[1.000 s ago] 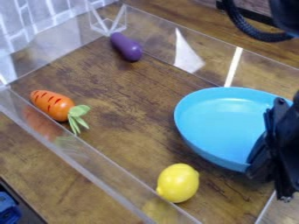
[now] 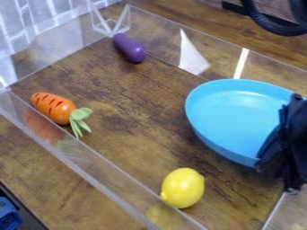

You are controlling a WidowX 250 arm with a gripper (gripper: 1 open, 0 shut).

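Note:
My black gripper (image 2: 285, 142) is at the right edge of the view, against the right rim of a light blue bowl (image 2: 222, 117) and partly cut off by the frame. Its fingers are dark and overlapping, so I cannot tell how far apart they are or whether they grip the rim.
An orange toy carrot (image 2: 56, 110) lies at the left, a purple eggplant (image 2: 129, 48) at the back, and a yellow lemon (image 2: 182, 188) near the front. Clear low walls surround the wooden floor (image 2: 126, 112), whose middle is bare.
The blue bowl has shifted slightly right and tilted or turned a little. My gripper and arm have moved to the right, further out of the frame.

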